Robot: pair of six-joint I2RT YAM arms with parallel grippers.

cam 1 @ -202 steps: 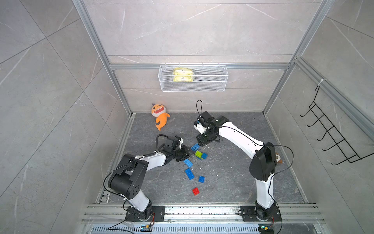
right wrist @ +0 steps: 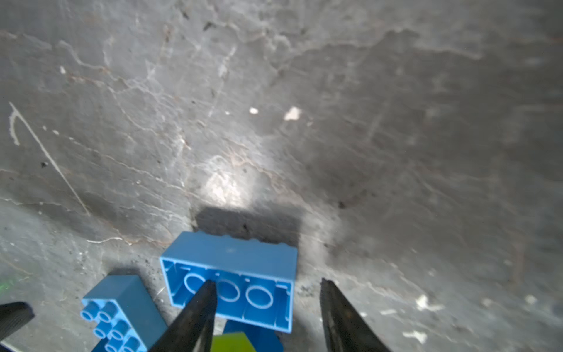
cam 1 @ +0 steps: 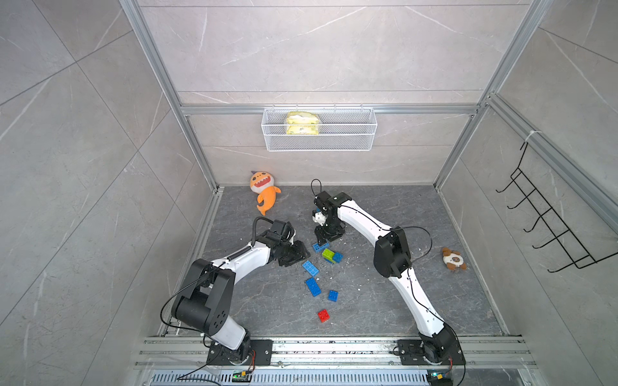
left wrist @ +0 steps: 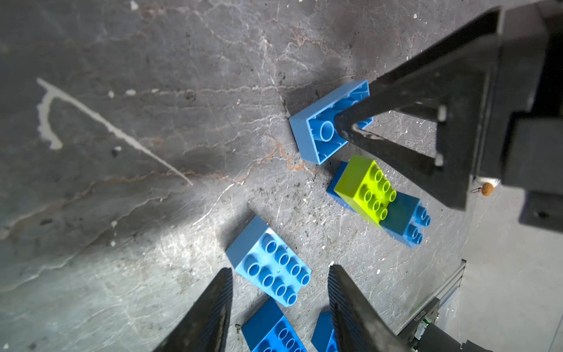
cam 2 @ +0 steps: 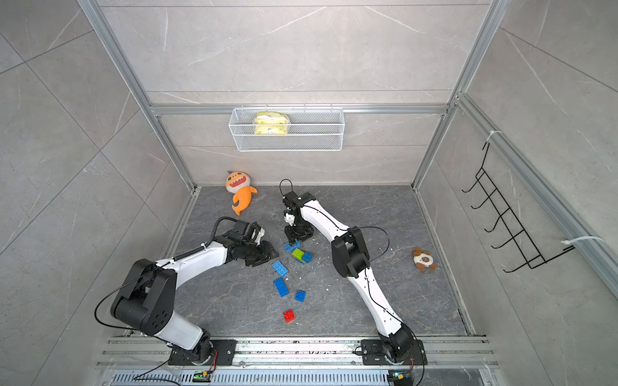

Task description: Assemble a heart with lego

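Observation:
A light blue brick (right wrist: 234, 258) lies upside down, its hollow underside showing. Over it hovers my right gripper, open, with nothing held between its fingers. Beside that brick, a green brick (left wrist: 364, 187) sits on top of darker blue bricks (left wrist: 404, 220). Another light blue brick (left wrist: 272, 264) rests studs up, in front of my left gripper, whose fingers stand apart with nothing gripped. Nearer the front are a blue brick (cam 1: 313, 287), a smaller blue brick (cam 1: 332, 295) and a red brick (cam 1: 323, 316).
An orange shark toy (cam 1: 264, 191) lies at the back left and a brown-white plush (cam 1: 454, 259) at the right. Both grippers are close together near the bricks. The floor right of the bricks is mostly clear.
My left gripper has drawn back slightly left from the bricks. My right arm swung left, over the light blue brick lying upside down. The other bricks have stayed put.

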